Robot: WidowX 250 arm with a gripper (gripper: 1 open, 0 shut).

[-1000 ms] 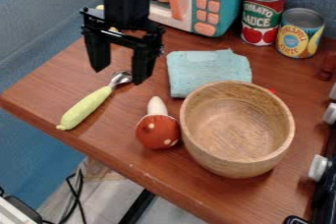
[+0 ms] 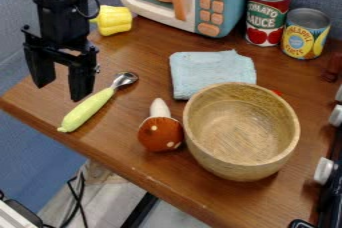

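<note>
My black gripper (image 2: 62, 70) hangs at the left over the table, its two fingers apart and open with nothing seen between them. Just below and right of it lies a spoon with a long pale yellow-green handle and a metal head. A red-and-white toy mushroom (image 2: 160, 132) lies in the middle front, beside a wooden bowl (image 2: 241, 162). A folded light blue cloth (image 2: 210, 71) is behind the bowl.
A toy microwave (image 2: 214, 2) stands at the back, with a yellow object (image 2: 115, 19) left of it. A tomato sauce can (image 2: 265, 17) and a second can (image 2: 305, 34) stand at the back right. The table's front-left edge is near the gripper.
My gripper has moved left, uncovering more of the yellow object at the back. The objects on the table look unmoved.
</note>
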